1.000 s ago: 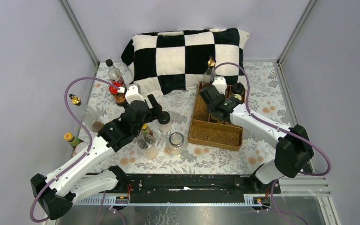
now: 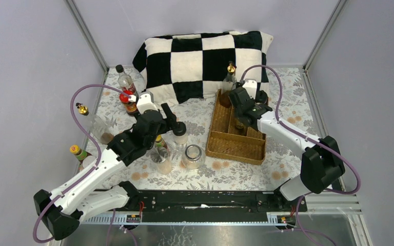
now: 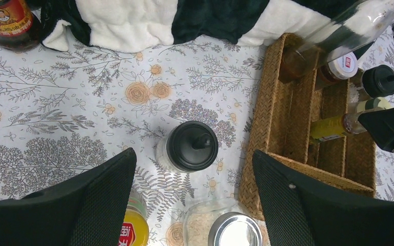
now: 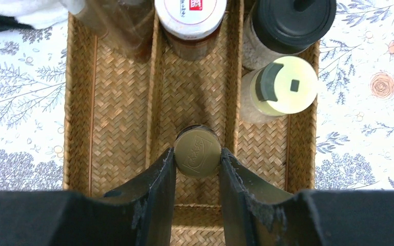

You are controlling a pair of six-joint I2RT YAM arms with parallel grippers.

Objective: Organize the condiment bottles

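In the right wrist view, my right gripper is shut on the gold cap of a bottle (image 4: 197,154) above the tray's middle compartment. The left wrist view shows the yellow label of this held bottle (image 3: 329,129), tilted; whether its base touches the tray is unclear. The woven tray (image 2: 236,146) also holds a tall glass bottle (image 3: 333,36), a white-capped jar (image 4: 191,18), a black-capped jar (image 4: 292,23) and a pale-yellow-capped bottle (image 4: 287,84). At the left, my left gripper (image 2: 169,118) hangs open over the table, its fingers either side of another black-capped jar (image 3: 192,146), apart from it.
A silver-lidded jar (image 2: 193,156), a clear container (image 2: 161,160) and a yellow-capped bottle (image 3: 134,228) stand left of the tray. More bottles, including a red-capped one (image 2: 128,102), line the table's left side. A checkered cushion (image 2: 187,66) bounds the back.
My right gripper has shifted to the right over the tray, with the gold-capped bottle now showing beneath it. The left arm looks still, and the other bottles have stayed put.
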